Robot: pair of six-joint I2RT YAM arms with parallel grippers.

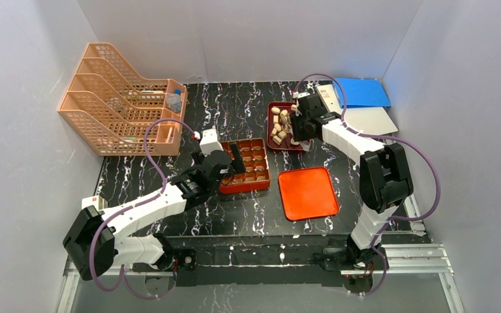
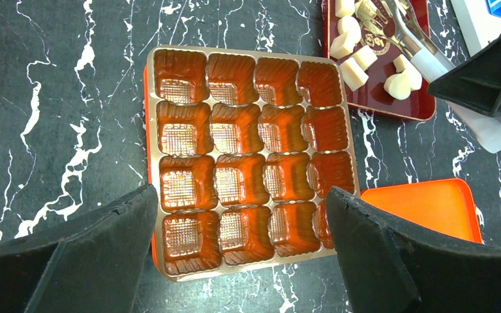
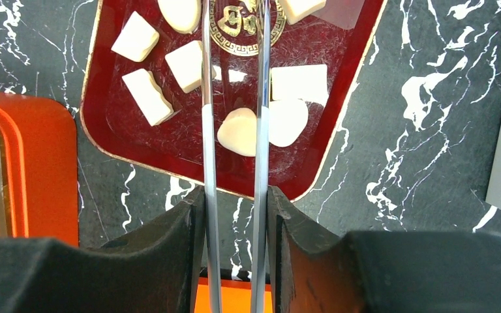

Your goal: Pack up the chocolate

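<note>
In the top view the dark red tray [image 1: 273, 140] holds cream chocolate pieces; a closer piece [image 3: 237, 130] lies under metal tongs [image 3: 210, 169]. My right gripper grips the tongs, their arms slightly apart over the tray. My left gripper stands open, nothing between its fingers, above the empty gridded chocolate box [image 2: 251, 160] with its gold-rimmed compartments.
An orange tray [image 1: 308, 193] lies front right. A peach plastic rack [image 1: 91, 104] fills the back left, and a blue lid [image 1: 359, 91] with white boards sits back right. The table's middle front is clear.
</note>
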